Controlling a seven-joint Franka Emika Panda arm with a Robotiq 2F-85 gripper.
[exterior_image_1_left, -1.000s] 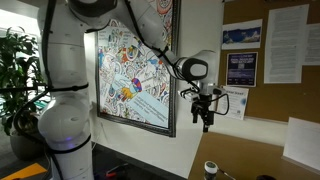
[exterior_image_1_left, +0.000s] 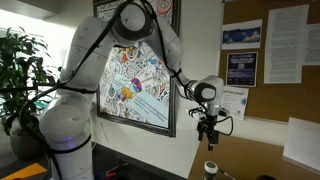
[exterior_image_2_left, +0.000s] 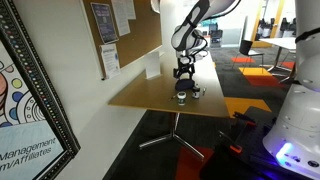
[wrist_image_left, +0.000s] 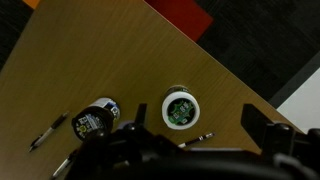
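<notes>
A white-rimmed round container (wrist_image_left: 180, 109) with green and dark contents lies below my gripper in the wrist view. The gripper is open, one dark finger (wrist_image_left: 262, 130) to the right of the container and the other to its left, nothing between them. In exterior view 1 the gripper (exterior_image_1_left: 209, 136) hangs above the container on the table, with a gap between. To the left in the wrist view lies a small jar (wrist_image_left: 96, 118) with a dark end and a pale label.
Thin pens lie near the jar, one pen (wrist_image_left: 48, 130) at far left and another pen (wrist_image_left: 196, 140) beside the container. The table edge (wrist_image_left: 228, 72) runs close by, with dark floor beyond. A pinboard (exterior_image_1_left: 265, 100) stands behind. Much of the tabletop (exterior_image_2_left: 150, 96) is clear.
The gripper has come down toward the container over the last second, the arm reaching lower. The container stays where it was.
</notes>
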